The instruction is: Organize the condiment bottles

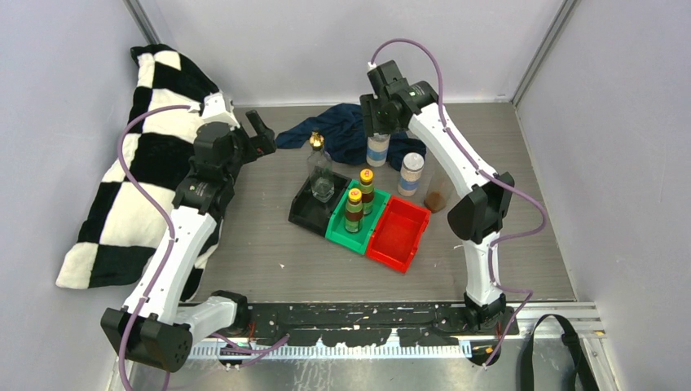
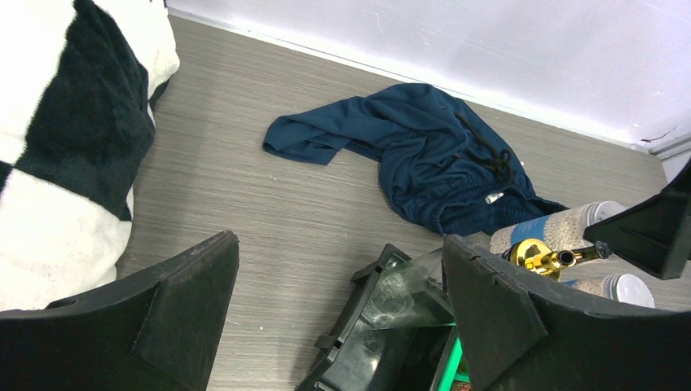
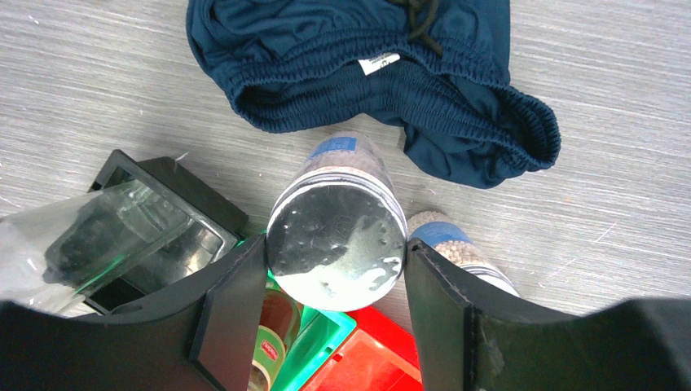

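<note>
My right gripper [image 1: 376, 130] is shut on the lid of a jar [image 3: 336, 232] with pale contents and a blue band; the lid sits between its fingertips. A second such jar [image 1: 411, 174] stands to the right, beside the red bin [image 1: 398, 234]. In the green bin [image 1: 346, 238] are two green-labelled bottles [image 1: 354, 212] with yellow caps. The black bin [image 1: 312, 215] holds a clear glass bottle [image 1: 321, 175] with a gold pourer. My left gripper [image 1: 262, 137] is open and empty, up and left of the black bin. The red bin is empty.
A clear bottle with brown contents [image 1: 436, 198] stands right of the red bin, partly behind my right arm. Dark blue cloth [image 2: 415, 147] lies along the back. A checkered cushion [image 1: 134, 195] leans at the left. Bare table lies in front of the bins.
</note>
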